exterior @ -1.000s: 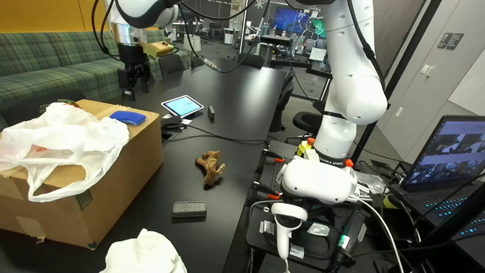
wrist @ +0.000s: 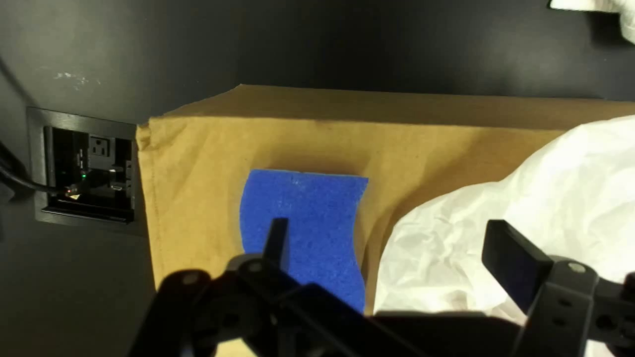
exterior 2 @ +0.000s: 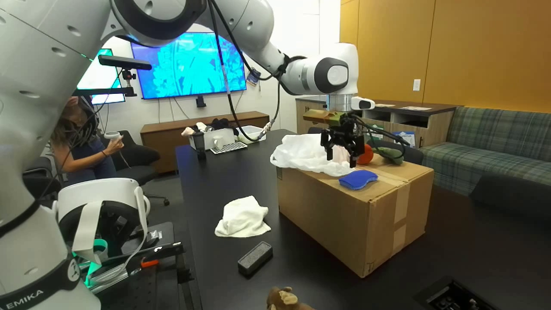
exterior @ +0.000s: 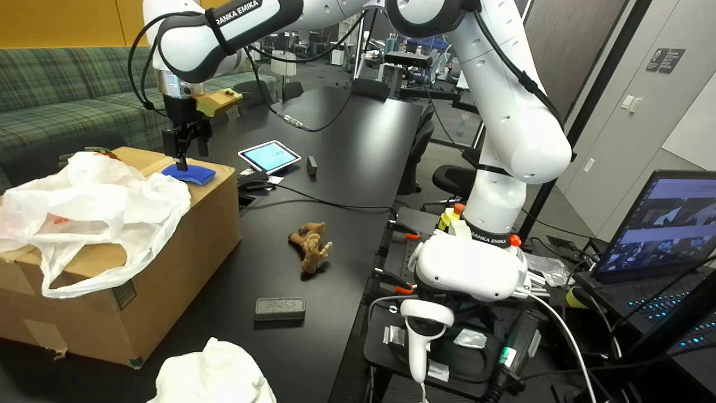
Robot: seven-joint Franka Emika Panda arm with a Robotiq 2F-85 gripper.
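A blue sponge lies flat on top of the cardboard box. Above it my gripper stands open, with a wide gap between its fingers. In the wrist view the left finger overlaps the sponge, while the right one is over the white plastic bag. Seen from exterior view 2, the gripper hangs a little above and behind the sponge. Exterior view 1 has the gripper close over the sponge; whether they touch cannot be told there.
The plastic bag covers much of the box top. A red ball-like object and a green item lie farther back on it. On the table are a white cloth, a dark eraser, a brown plush toy and a tablet.
In exterior view 1 my gripper has come down and to the left, from above the box's far side to just over the sponge. The sponge and bag have not moved.
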